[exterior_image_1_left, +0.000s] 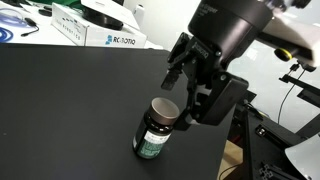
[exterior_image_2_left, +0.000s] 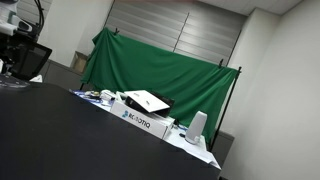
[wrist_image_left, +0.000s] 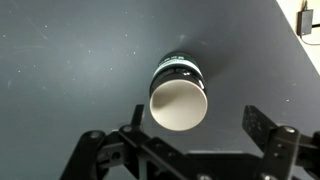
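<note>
A dark bottle with a green-and-white label and a brown lid (exterior_image_1_left: 155, 127) stands upright on the dark table. From above, in the wrist view, its round lid (wrist_image_left: 179, 105) shows as a pale disc. My gripper (exterior_image_1_left: 176, 100) hangs just above and beside the lid on the right side of exterior view 1. Its fingers (wrist_image_left: 262, 128) are spread wide, with nothing held between them. In the wrist view the bottle appears in front of the gap between the fingers. Exterior view 2 has only part of the arm at its left edge, and the bottle cannot be made out there.
A white Robotiq box (exterior_image_1_left: 90, 27) stands at the back of the table with a device on top. Blue cables (exterior_image_1_left: 18, 25) lie at the back left. The table's right edge (wrist_image_left: 300, 40) is near the bottle. Left of the bottle, the tabletop is clear.
</note>
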